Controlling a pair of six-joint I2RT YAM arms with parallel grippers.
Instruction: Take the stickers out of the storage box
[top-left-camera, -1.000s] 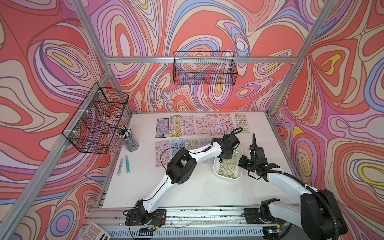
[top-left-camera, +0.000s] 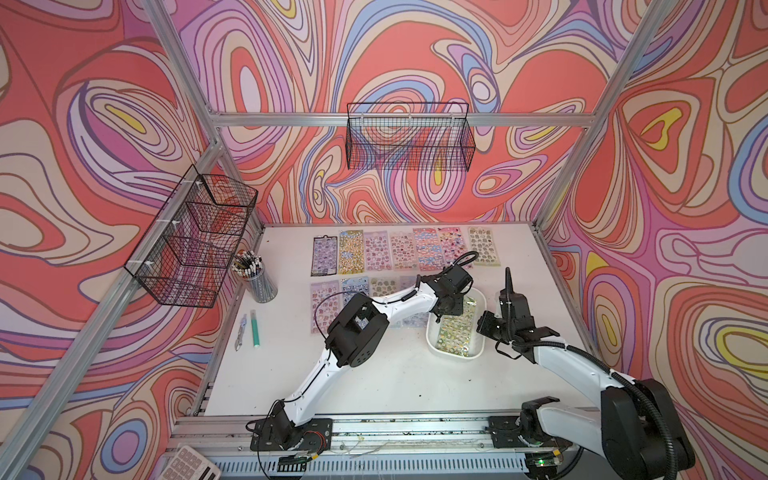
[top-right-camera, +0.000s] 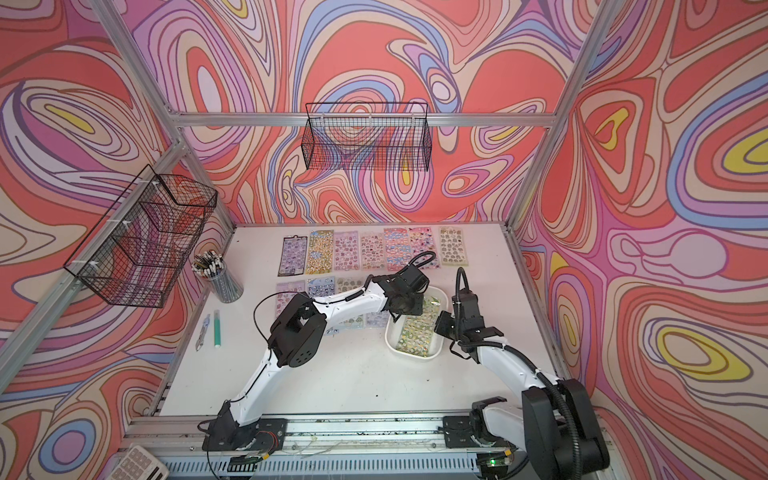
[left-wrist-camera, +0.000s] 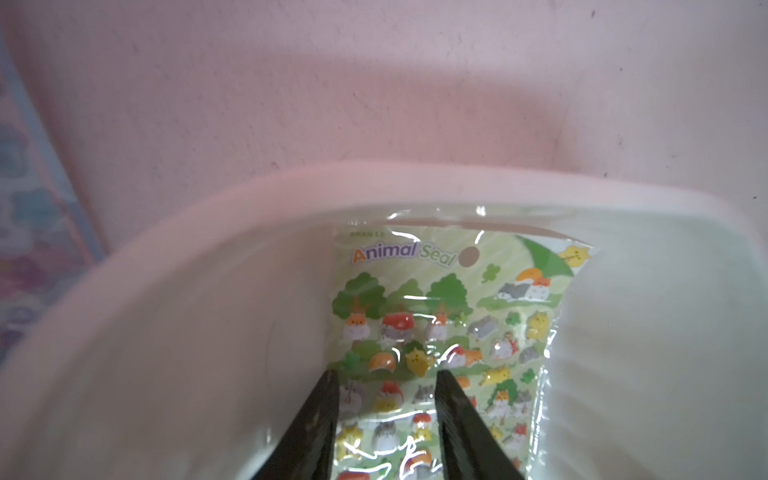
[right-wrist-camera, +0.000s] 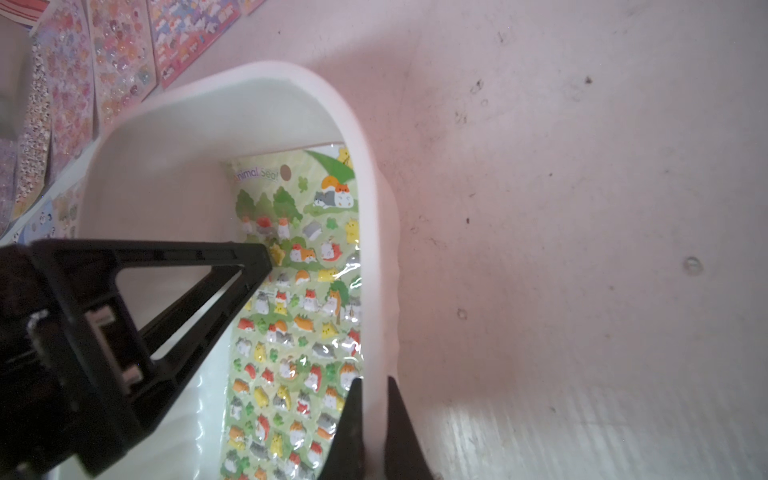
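A white storage box stands on the right half of the table. Inside lies a green Animal Seal sticker sheet, its top right corner slightly curled. Over the sheet, inside the box, my left gripper is part open, with a gap between its fingertips and nothing gripped; whether the tips touch the sheet I cannot tell. At the box's right side, my right gripper is shut on the rim, one finger on each side of the wall. The left gripper's finger also shows above the sheet in the right wrist view.
Two rows of sticker sheets lie behind and left of the box. A pen holder and a teal cutter are at the far left. The front middle of the table is clear.
My left gripper has shifted slightly to the left over the box. The right arm, the box and the sheet look about the same.
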